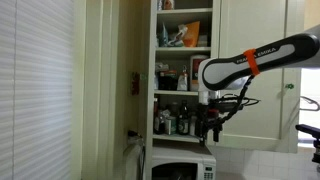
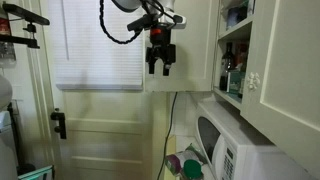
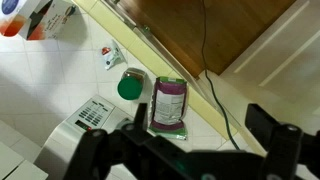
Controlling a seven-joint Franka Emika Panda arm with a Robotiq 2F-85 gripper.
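My gripper hangs high before the cabinet in exterior view 2, pointing down and open with nothing between its fingers. In exterior view 1 the gripper is in front of the open cabinet shelves. The wrist view looks down on a pale counter between the spread black fingers. Below lie a clear-ended pack with dark reddish contents and, beside it, a green-lidded jar. A small colourful packet rests farther off. All stand well apart from the fingers.
A white microwave stands beside these items, under the open cabinet holding jars and packages. The open cabinet door juts out nearby. A dark cable runs past the counter edge. A white-and-orange box sits in the wrist view's corner.
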